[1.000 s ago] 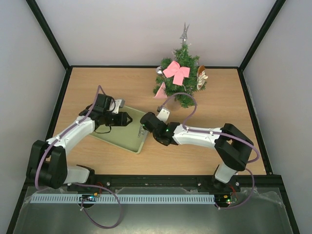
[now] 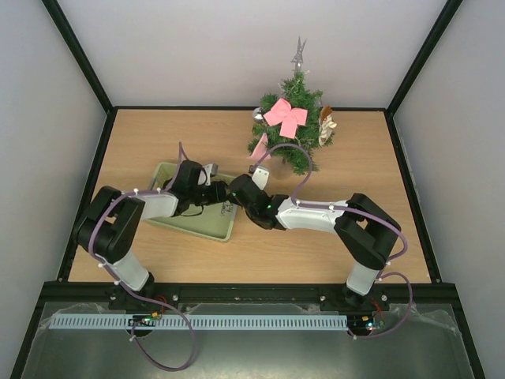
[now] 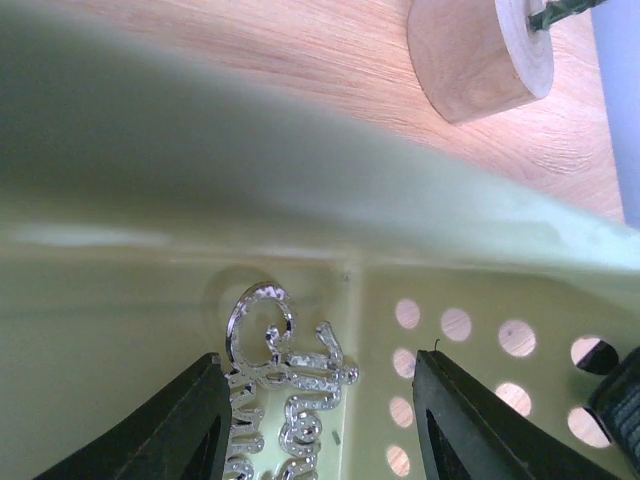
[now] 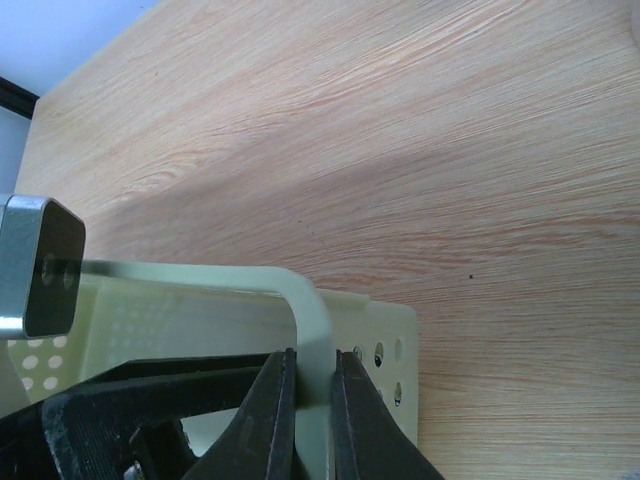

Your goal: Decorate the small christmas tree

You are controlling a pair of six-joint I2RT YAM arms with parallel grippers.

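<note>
The small tree, with pink bows and a silver star on top, stands at the back right. A green tray lies left of center. My right gripper is shut on the tray's rim, seen close in the right wrist view. My left gripper is open, low over the tray near its far wall. A silver glittery ornament lies in the tray's corner between and beyond its fingers.
A wooden base stands outside the tray in the left wrist view. The table is mostly clear around the tray; walls enclose it.
My left arm has moved right over the tray toward its right end. The tray and my right arm have shifted slightly.
</note>
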